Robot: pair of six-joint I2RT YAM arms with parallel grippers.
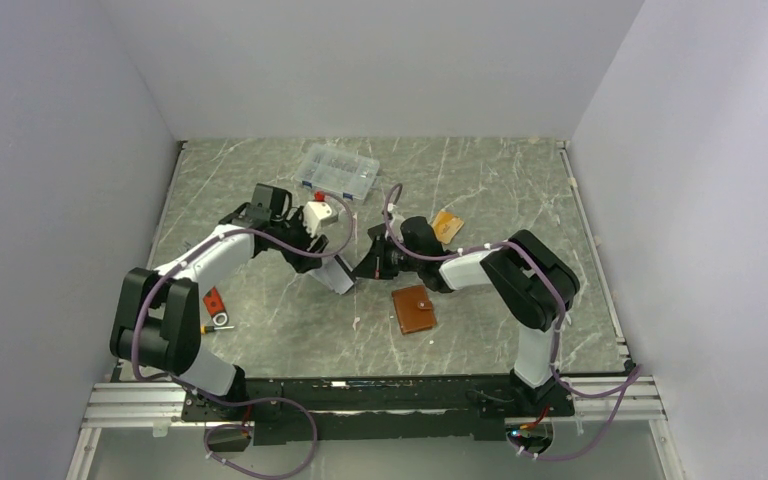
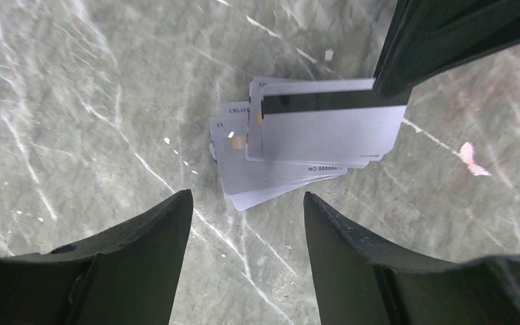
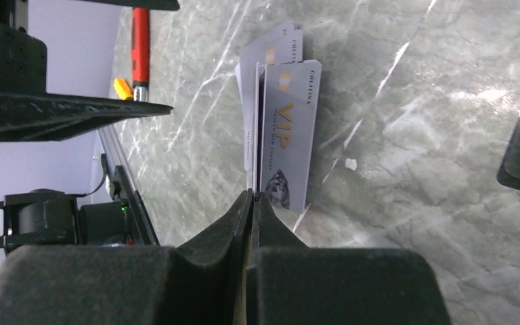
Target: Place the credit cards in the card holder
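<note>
White credit cards (image 2: 325,132) with black stripe and VIP print lie in a loose, fanned stack in the middle of the table. In the left wrist view my left gripper is open above them, nothing between its fingers. My right gripper is shut at the cards' edge; in its wrist view a pale card edge with a dark strip runs to its fingertips, and whether it is pinched cannot be told for sure. A brown leather holder (image 1: 412,310) lies below the right gripper in the top view.
A clear plastic box (image 1: 338,170) stands at the back, an orange item (image 1: 447,225) at the right, red tools (image 1: 213,303) at the left. The front middle of the table has free room.
</note>
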